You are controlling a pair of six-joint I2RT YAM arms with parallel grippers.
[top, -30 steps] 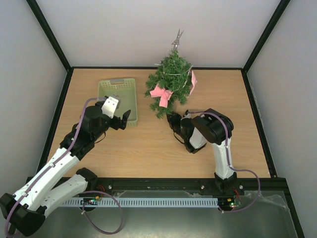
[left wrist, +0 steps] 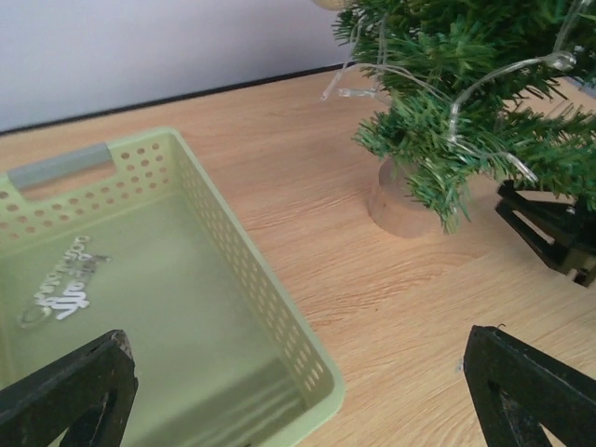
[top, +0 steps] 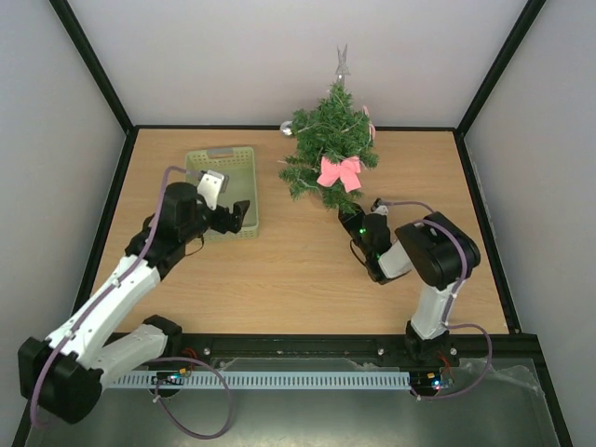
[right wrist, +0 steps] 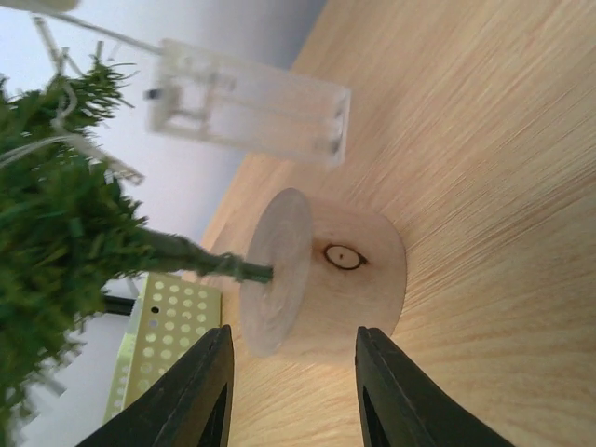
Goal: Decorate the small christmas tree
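The small tree stands at the back centre with pink bows and a silver bauble; its wooden base shows in the right wrist view. My left gripper is open above the green basket, where silver lettering shows on the floor. My right gripper is part open, low beside the tree's base, partly hidden by branches in the top view, with nothing visible between its fingers.
Bare table lies in front of the basket and tree. A clear plastic battery box hangs from the tree's light wire. Walls surround the table.
The tree has shifted right and turned, its bow now facing front. My right arm has moved right. My left arm has shifted slightly.
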